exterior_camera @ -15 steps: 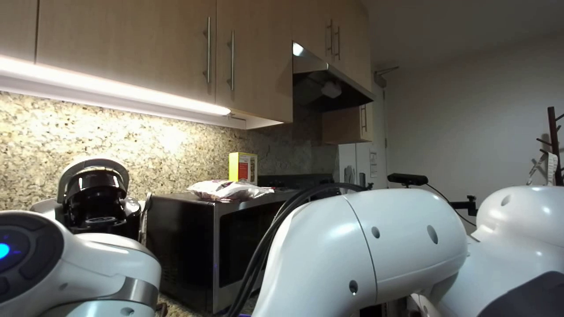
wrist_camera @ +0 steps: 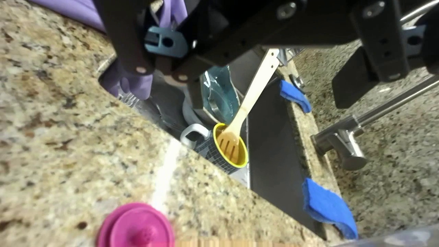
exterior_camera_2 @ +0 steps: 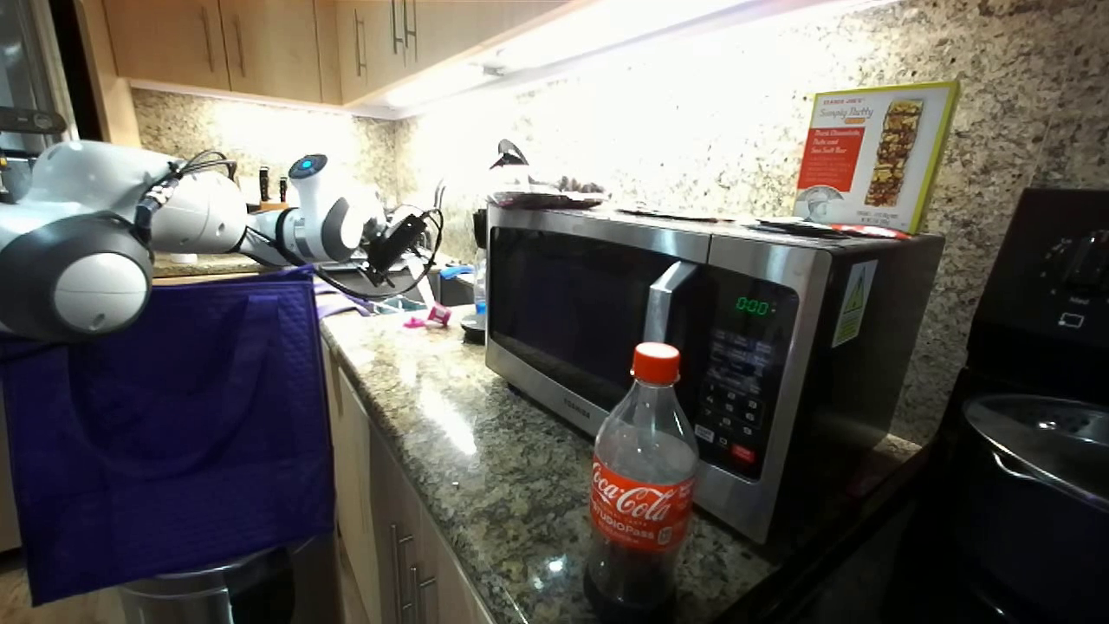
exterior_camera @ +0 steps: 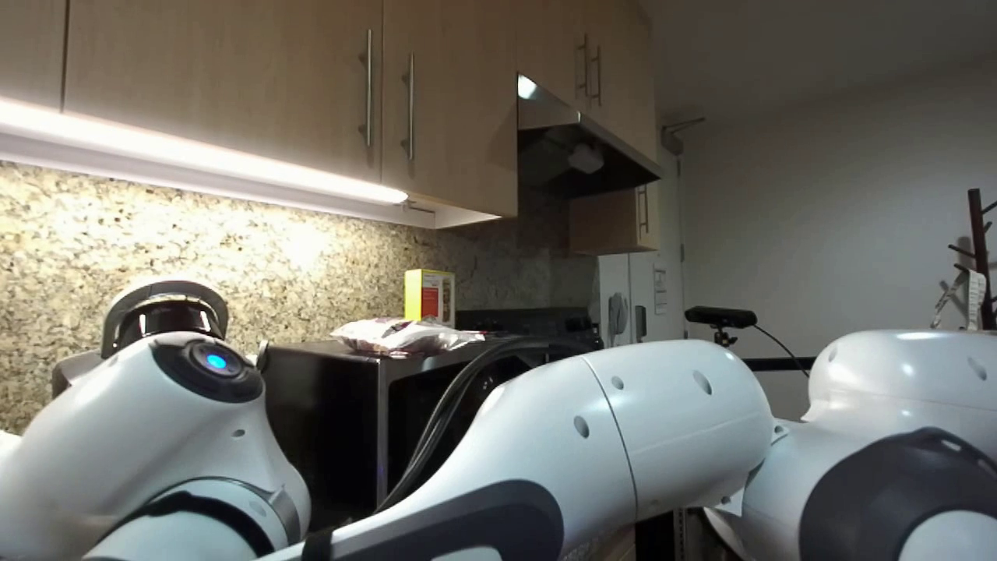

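In the wrist view my gripper stands open above the sink edge, its dark fingers (wrist_camera: 354, 80) wide apart with nothing held. Below it in the sink, a checked mug (wrist_camera: 216, 153) with a yellow rim lies tilted, and a wooden slotted spatula (wrist_camera: 251, 96) rests with its head in the mug. Behind them sits a blue-green glass dish (wrist_camera: 222, 92). A pink round lid-like piece (wrist_camera: 142, 228) lies on the counter (wrist_camera: 61, 144). In exterior view 2 the gripper (exterior_camera_2: 400, 244) appears small and dark at the counter's far end.
A steel faucet (wrist_camera: 349, 138) and blue cloths (wrist_camera: 329, 206) line the sink's far edge. The microwave (exterior_camera_2: 593, 302) and a Coca-Cola bottle (exterior_camera_2: 642, 510) stand on the counter. A purple bag (exterior_camera_2: 177, 426) hangs below the arm.
In exterior view 1 the arm's wrist section has risen and shifted right, now covering part of the black appliance. The nearer arm link has tilted lower and moved left.
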